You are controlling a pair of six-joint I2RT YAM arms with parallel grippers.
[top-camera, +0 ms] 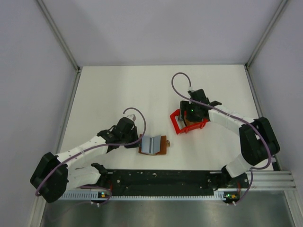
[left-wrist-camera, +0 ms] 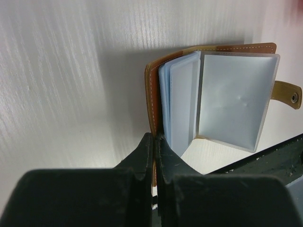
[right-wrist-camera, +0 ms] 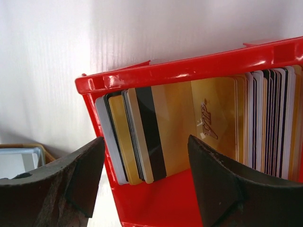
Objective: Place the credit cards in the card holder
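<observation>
The brown leather card holder (left-wrist-camera: 236,97) lies open with clear sleeves near the table's front middle. My left gripper is shut at its left edge; whether that edge is between the fingertips is hard to tell. A red tray (right-wrist-camera: 175,68) holds rows of cards (right-wrist-camera: 173,123), gold, black and silver ones. My right gripper hangs open over the left group of cards, its fingers spread on either side. In the top view the right gripper (top-camera: 187,111) covers part of the tray.
The white table (top-camera: 109,85) is clear at the back and left. A dark strip (top-camera: 161,184) runs along the front edge, below the card holder.
</observation>
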